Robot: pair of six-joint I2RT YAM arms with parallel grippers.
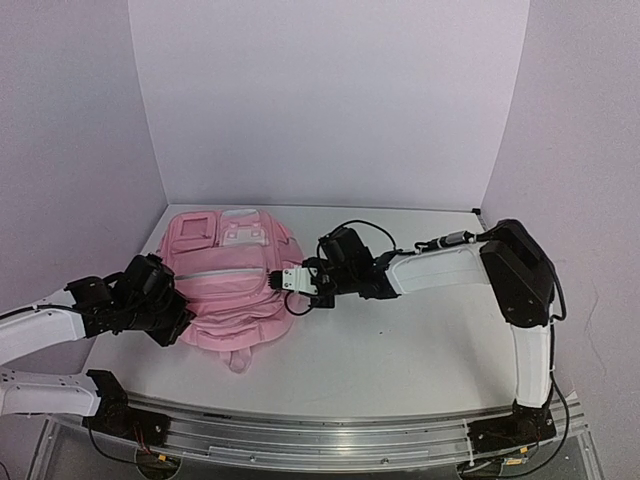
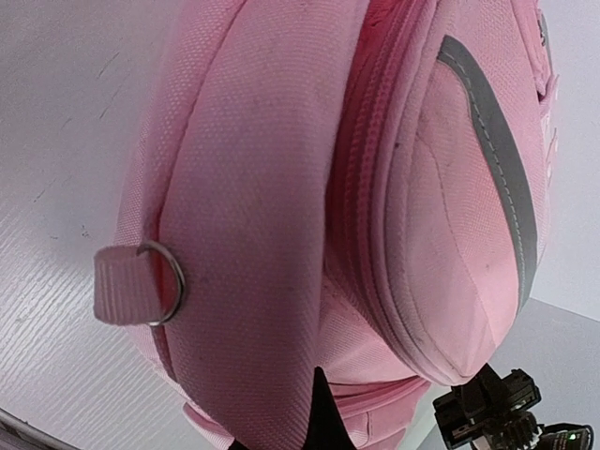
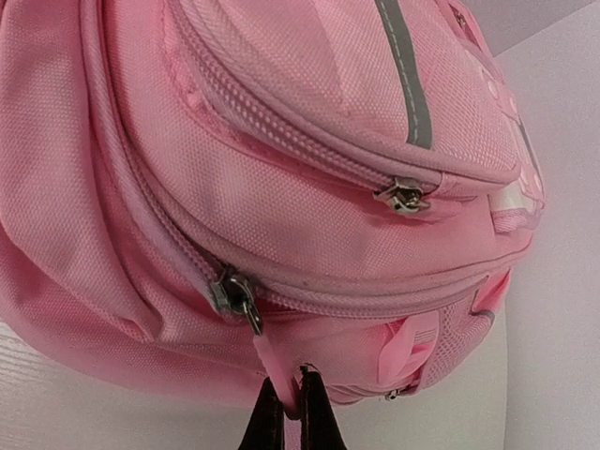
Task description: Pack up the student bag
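Observation:
A pink backpack lies on the left part of the white table, its front pockets facing up. Beside its left edge in the top view is my left gripper; pink side fabric runs down between and over its fingers, hiding one of them, and it looks shut on that fabric. At the bag's right side, my right gripper is shut on the pink pull cord of a metal zipper slider. The zipper track curves along the bag's edge on both sides of the slider. The bag's inside does not show.
A second zipper slider sits on the front pocket. A short strap hangs toward the table's front. The table is bare to the right of the bag, and walls rise at the back and sides.

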